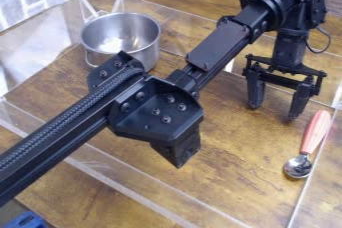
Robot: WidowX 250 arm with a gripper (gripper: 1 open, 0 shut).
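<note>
My gripper (279, 97) hangs low over the wooden table at the right of the camera view, its black fingers apart with nothing visible between them. Just below and to the right of it lies an ice cream scoop (310, 141) with a pink handle and a metal head toward the front. A steel pot (124, 45) sits at the upper left, left of my gripper and behind the long black arm that crosses the view diagonally.
Clear plastic sheeting or edging runs along the left and front of the wooden table (174, 192). Bare wood shows in the front middle. A small blue item (24, 221) is at the lower left corner.
</note>
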